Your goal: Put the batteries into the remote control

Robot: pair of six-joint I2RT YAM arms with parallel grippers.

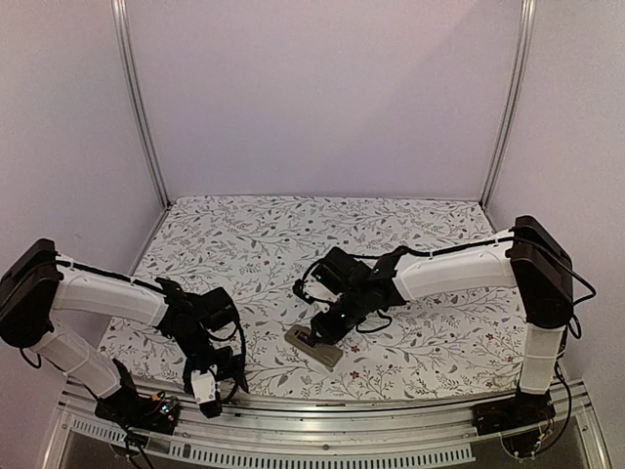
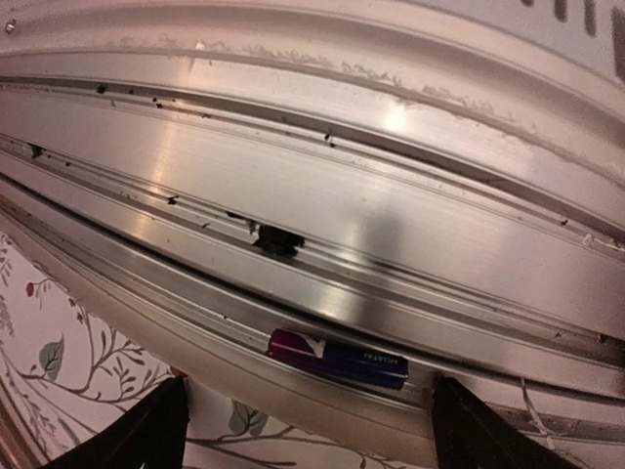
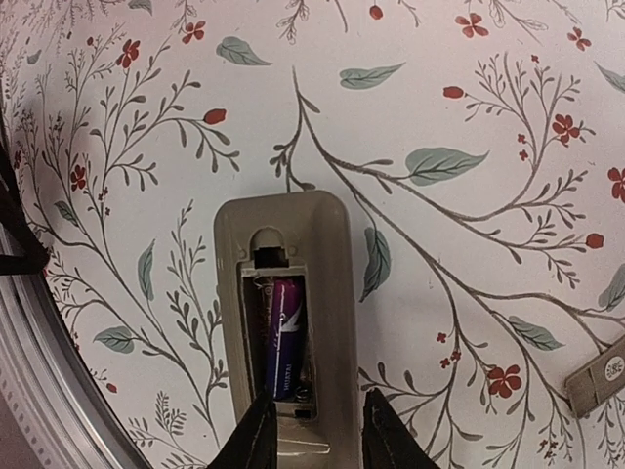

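The grey-brown remote control lies on the patterned cloth, its battery compartment facing up. One purple battery sits inside that compartment, with room beside it on the left. A second purple battery lies along a groove of the metal rail at the table's front edge. My left gripper is above that rail, its fingers apart on either side of the battery and nothing gripped. Over the lower end of the remote, my right gripper stands partly open, with no object held between its fingertips.
At the right border of the right wrist view lies a small grey-brown piece, perhaps the battery cover. The metal rail runs along the front edge. Behind the arms the cloth is clear.
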